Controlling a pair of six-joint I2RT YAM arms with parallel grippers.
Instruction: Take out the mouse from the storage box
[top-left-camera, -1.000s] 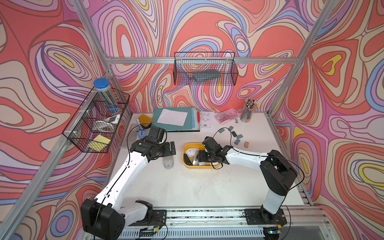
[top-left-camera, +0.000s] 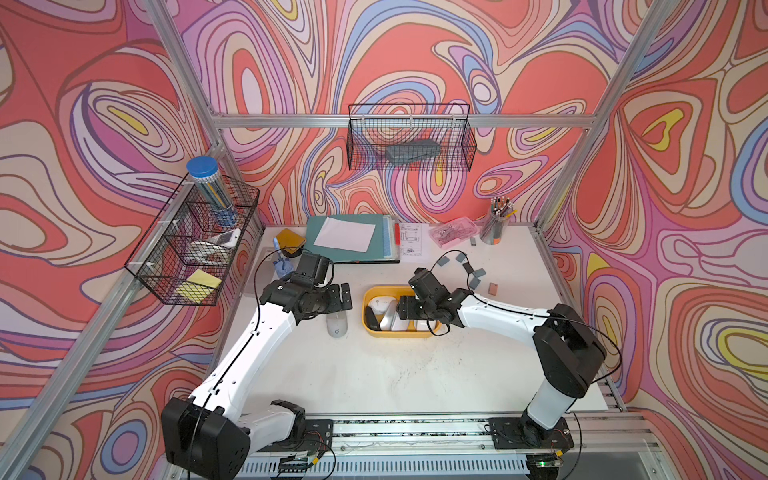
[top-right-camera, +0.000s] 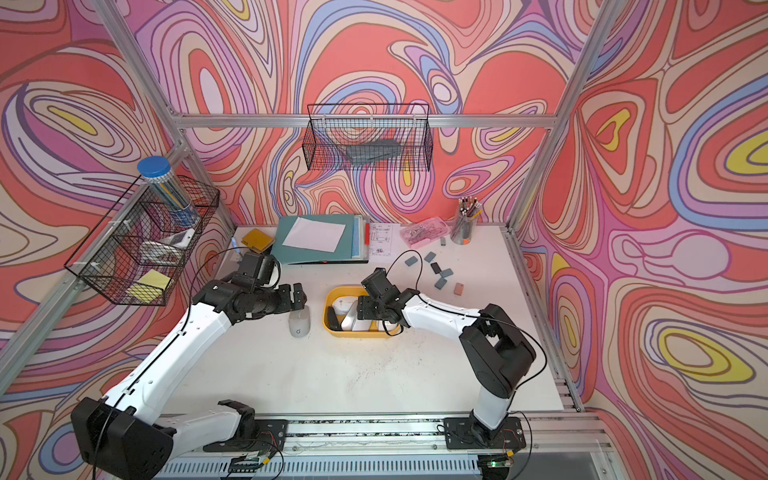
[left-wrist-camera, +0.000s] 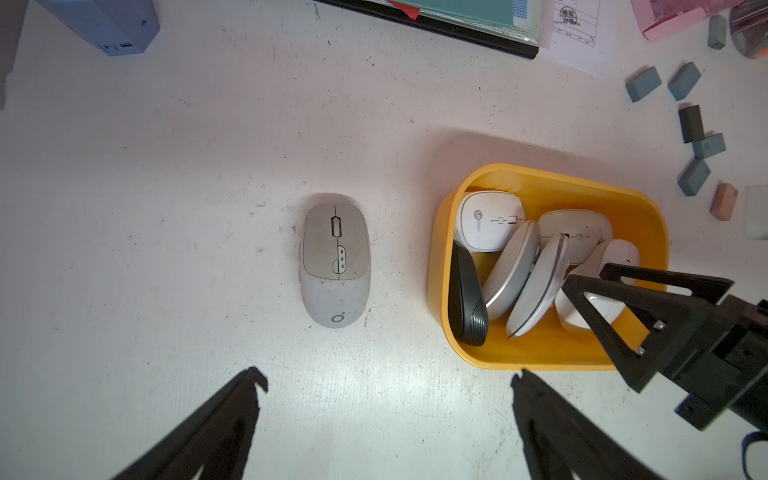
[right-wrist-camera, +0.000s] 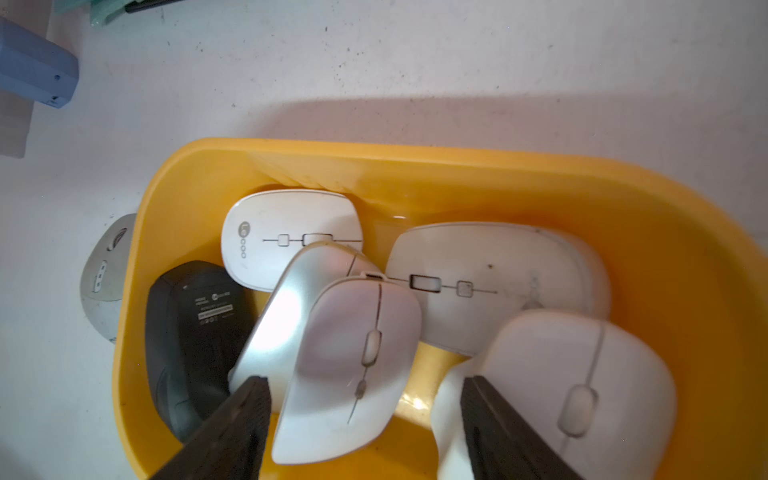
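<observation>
The yellow storage box (top-left-camera: 372, 333) stands on the table with several mice inside. In the right wrist view a black mouse (right-wrist-camera: 196, 336) lies at its left end, a white mouse (right-wrist-camera: 292, 232) behind it. Two tilted mice lean together mid-box, the front white one (right-wrist-camera: 348, 360) between the right fingers' lines. Another white mouse (right-wrist-camera: 496, 280) and a rounded white mouse (right-wrist-camera: 568, 384) fill the right side. My right gripper is open over the box. A grey mouse (left-wrist-camera: 336, 264) rests on the table left of the box. My left gripper is open and empty near it.
At the back lie a green folder (top-left-camera: 320, 249), a pink case (top-left-camera: 453, 233) and a pen holder (top-left-camera: 493, 230). Small grey blocks (left-wrist-camera: 643, 83) are scattered right of the box. The table's front is bare.
The right gripper went slightly to the right over the box. The box has shifted a little to the left. My left arm is still.
</observation>
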